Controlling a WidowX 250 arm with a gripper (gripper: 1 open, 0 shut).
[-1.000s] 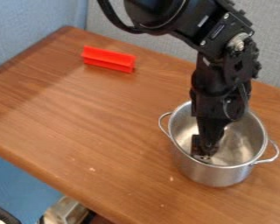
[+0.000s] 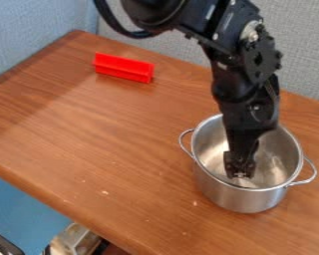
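Observation:
A steel pot (image 2: 247, 198) with two side handles stands on the right part of the wooden table. My black gripper (image 2: 239, 169) reaches down from the top of the view into the pot, its tips low inside near the bottom. The view is dark at the tips, but they appear apart, and I see nothing clearly held between them.
A red block (image 2: 124, 67) lies at the back left of the table (image 2: 96, 139). The middle and left of the tabletop are otherwise clear. Grey and blue walls border the back, and some metal and black items sit below the front edge at lower left.
The arm's upper part has shifted slightly, and the gripper's tips have moved a little to the right within the pot. The pot and red block are where they were.

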